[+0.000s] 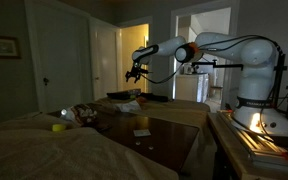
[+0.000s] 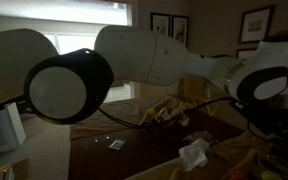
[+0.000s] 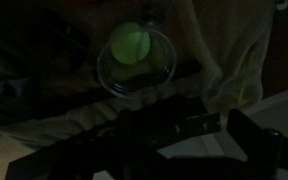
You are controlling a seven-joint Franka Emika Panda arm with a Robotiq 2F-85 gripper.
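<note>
My gripper [image 1: 135,76] hangs over the far end of the table in exterior view 1, well above the things there. In the dim wrist view its fingers stand open at the lower edge, with the gripper holding nothing. Ahead of them in that view lies a round clear container [image 3: 156,78] with a yellow-green ball [image 3: 131,44] in or under it; which of these cannot be made out. A black object with a pale mark [image 3: 196,126] shows between and below the fingers.
The brown tabletop [image 1: 169,142] carries a small white square [image 1: 142,132] and small light bits. White crumpled material [image 2: 195,153] lies farther along. A yellow item [image 1: 59,127] and a colourful bundle [image 1: 81,114] rest on the cloth-covered side [image 1: 44,155].
</note>
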